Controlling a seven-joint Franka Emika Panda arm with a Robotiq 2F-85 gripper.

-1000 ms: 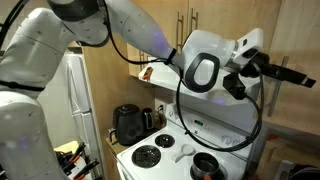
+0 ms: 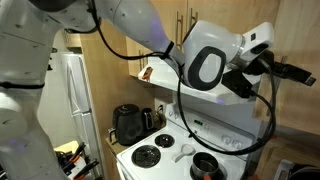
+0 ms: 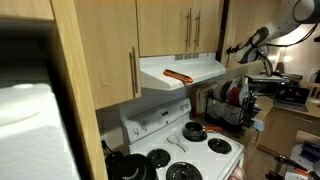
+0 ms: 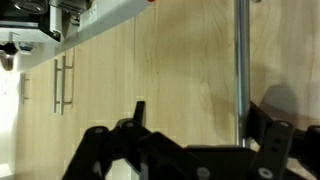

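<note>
My gripper (image 2: pixel 290 72) is raised high at the right, in front of the light wooden wall cabinets (image 2: pixel 292 35). In the wrist view its dark parts fill the bottom edge, close to a pale wooden door face (image 4: pixel 180 75). A narrow grey upright strip (image 4: pixel 242 70) runs down to the gripper's right side; whether it is a handle or a door edge, I cannot tell. Long metal handles (image 4: pixel 65 85) show on the doors farther left. The finger gap is not clear in any view, and I see no object held.
Below stands a white stove (image 3: pixel 175 155) with a dark pot (image 2: pixel 205 163) and a light spoon rest (image 2: pixel 184 152). The white range hood (image 3: pixel 185 78) projects under the cabinets. Black appliances (image 2: pixel 127 124) stand left of the stove. A loose black cable (image 2: pixel 180 105) hangs from my arm.
My hand has shifted and tilted slightly, with its black finger end a little higher than before. The stove and the things on it look unmoved.
</note>
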